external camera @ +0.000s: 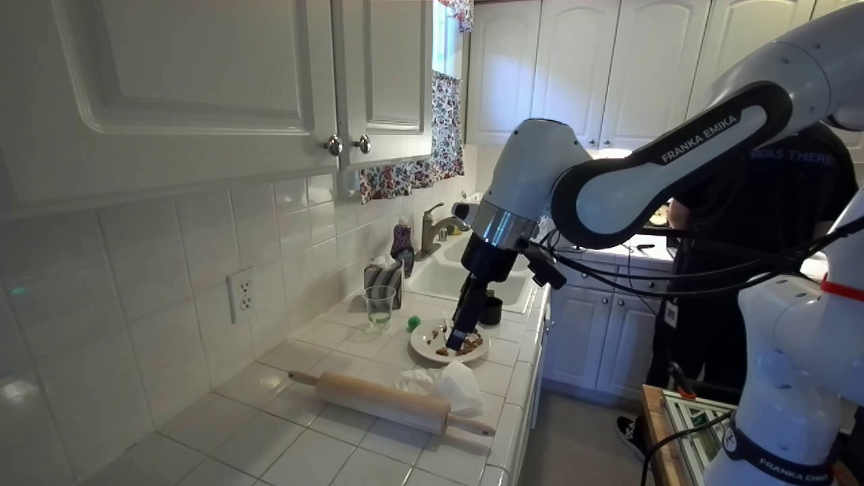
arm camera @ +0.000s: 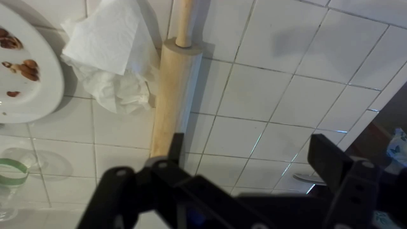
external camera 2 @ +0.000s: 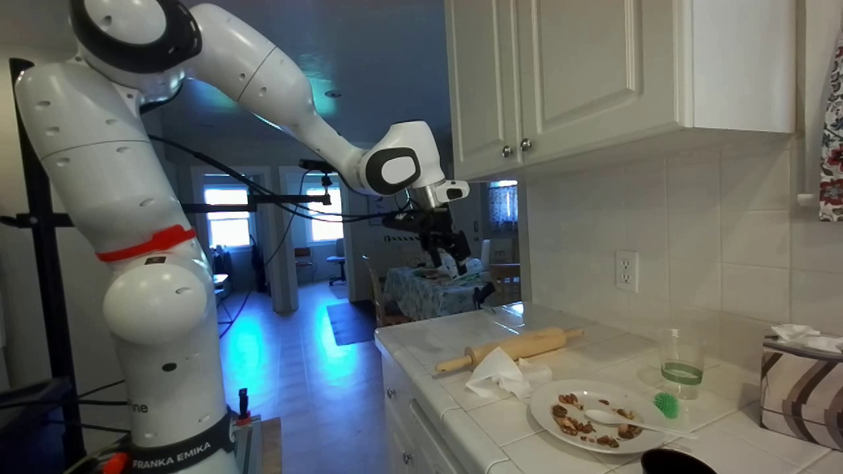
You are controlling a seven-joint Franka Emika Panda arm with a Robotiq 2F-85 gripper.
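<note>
My gripper is open, its two black fingers wide apart with only bare tile seen between them. It hangs in the air above the counter, clear of everything on it. In the wrist view the wooden rolling pin (arm camera: 173, 91) runs up the middle, partly hidden below by the left finger. Crumpled white paper napkins (external camera 2: 499, 375) lie beside the pin. A white plate (external camera 2: 549, 422) holds pieces of nuts and a white plastic spoon (external camera 2: 624, 419). Beside the plate are a spiky green ball (external camera 2: 666, 405) and a clear cup (external camera 2: 681, 363) with a green band.
A striped tissue box (external camera: 383, 283) stands by the wall, with the sink (external camera: 462, 271) behind it. A dark cup (external camera: 491, 311) is close to the plate. Cabinets (external camera: 381, 81) overhang the counter. Bare tile lies on the pin's near side in exterior view 1.
</note>
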